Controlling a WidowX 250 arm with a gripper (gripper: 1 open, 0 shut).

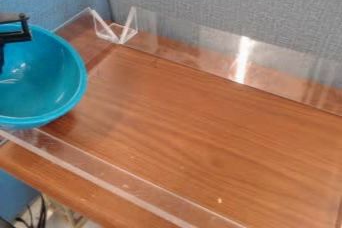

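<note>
A blue bowl [48,87] sits at the left edge of the view, on the wooden table, partly cut off by the frame. Above its far left rim is the black gripper [11,30], only partly in view at the frame edge. Whether its fingers are open or shut does not show clearly.
The wooden tabletop [214,132] is clear to the right of the bowl. Clear plastic walls run along the back and front edges, with a clear corner bracket [118,28] at the back left. Grey fabric panels stand behind.
</note>
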